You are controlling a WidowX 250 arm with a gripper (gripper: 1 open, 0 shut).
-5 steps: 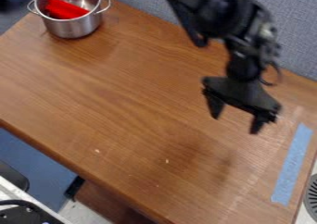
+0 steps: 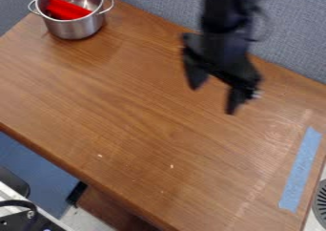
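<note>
My gripper (image 2: 214, 90) is raised over the right half of the wooden table, blurred and dark, its two fingers apart with nothing visible between them. A steel pot (image 2: 75, 27) with two handles stands at the back left corner, holding a red object (image 2: 67, 9).
A light blue strip (image 2: 300, 168) lies along the table's right edge, with a round metal item partly visible beside it. The middle and front of the wooden table (image 2: 128, 130) are clear. A grey padded surface is behind.
My gripper has moved up and to the left in the view since about a second ago. The pot and red object are unchanged.
</note>
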